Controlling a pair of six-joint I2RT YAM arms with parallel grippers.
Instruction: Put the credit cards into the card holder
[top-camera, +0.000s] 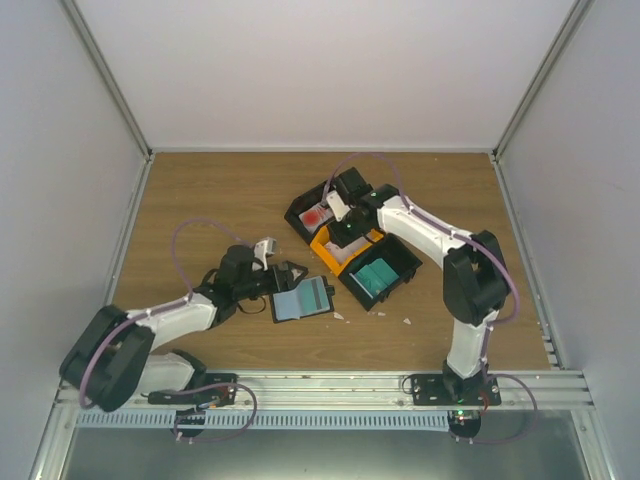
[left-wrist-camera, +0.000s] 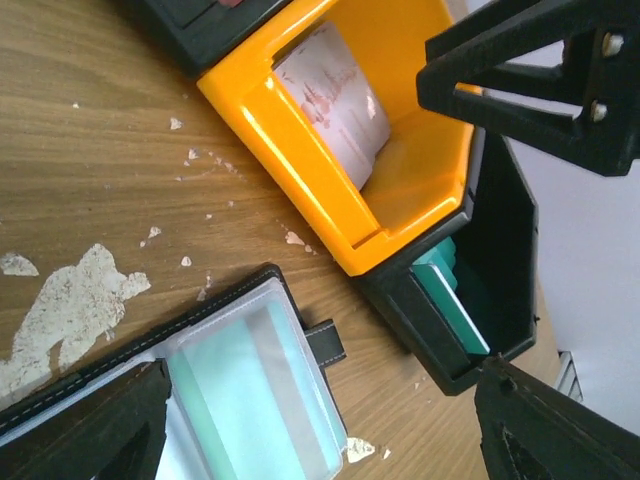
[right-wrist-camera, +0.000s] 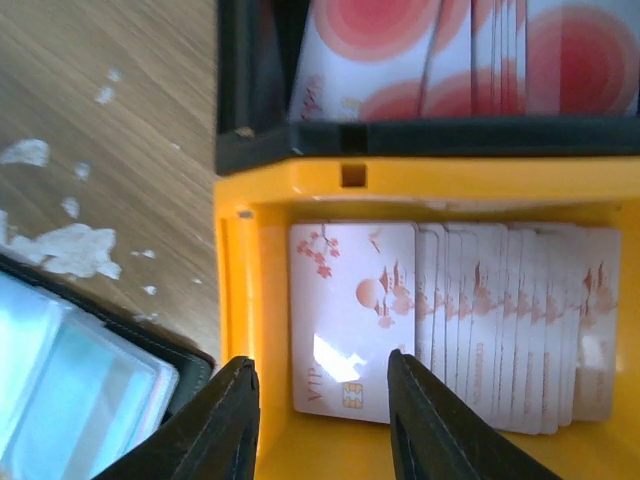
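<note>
My right gripper hangs part open over the orange tray (right-wrist-camera: 250, 300), which holds a row of pale pink-printed cards (right-wrist-camera: 350, 320), with nothing seen between its fingers. My left gripper is open above the card holder (left-wrist-camera: 250, 390), a dark-edged folder with clear pockets, at the front middle of the table in the top view (top-camera: 302, 300). Part of my right gripper also shows at the upper right of the left wrist view.
A black tray (right-wrist-camera: 250, 140) with red cards sits behind the orange one; another black tray (left-wrist-camera: 500, 260) with teal cards is in front to the right. Bare table lies around them, with pale patches.
</note>
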